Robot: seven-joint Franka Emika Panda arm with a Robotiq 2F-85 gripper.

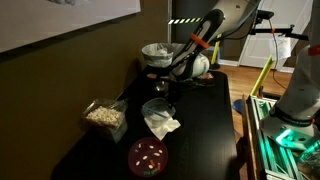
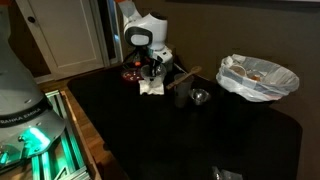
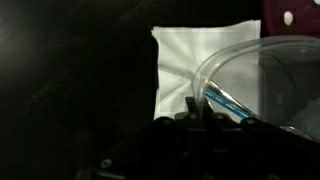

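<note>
A clear, round-rimmed container [image 3: 285, 72] hangs over the table, its rim between the fingers of my gripper, which is shut on it. In exterior view 1 the container [image 1: 154, 106] is just behind a white napkin [image 1: 165, 127] and partly overlaps it. The napkin [image 3: 180, 62] lies flat on the black tabletop in the wrist view, partly hidden by the container. A thin bluish-white streak shows through the clear wall; I cannot tell what it is. From the other side, my gripper [image 2: 155, 70] is seen behind the napkin [image 2: 151, 87].
A dark red dish [image 1: 148, 157] with small pieces stands near the front. A clear box of pale bits [image 1: 106, 115] is at the left. A white-lined basket [image 2: 255, 78], a metal cup [image 2: 200, 96] and a clear plastic cup stand apart. Much tabletop is bare.
</note>
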